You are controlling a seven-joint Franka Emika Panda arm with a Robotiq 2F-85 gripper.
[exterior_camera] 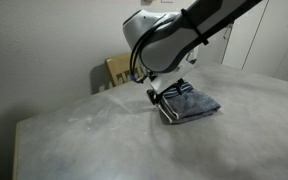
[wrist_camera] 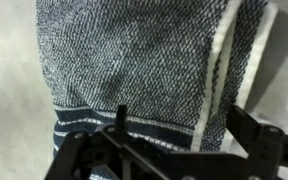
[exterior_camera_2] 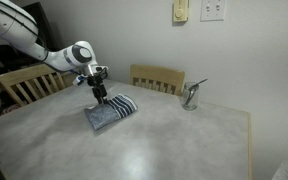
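A folded dark blue-grey towel (exterior_camera: pixel 191 103) with white stripes lies on the table, seen in both exterior views. In the wrist view the towel (wrist_camera: pixel 124 55) fills most of the picture, its striped edges running along the bottom and the right. My gripper stands open over those striped edges, fingers spread wide and nothing held between them. Exterior view 2 has the gripper (exterior_camera_2: pixel 101 98) at the towel's far side, close to the cloth. Whether the fingertips touch the towel cannot be told.
A clear cup (exterior_camera_2: pixel 190 98) with a utensil in it stands near the table's far edge. Wooden chairs (exterior_camera_2: pixel 157 78) are behind the table. Much of the tabletop (exterior_camera_2: pixel 184 140) around the towel is bare.
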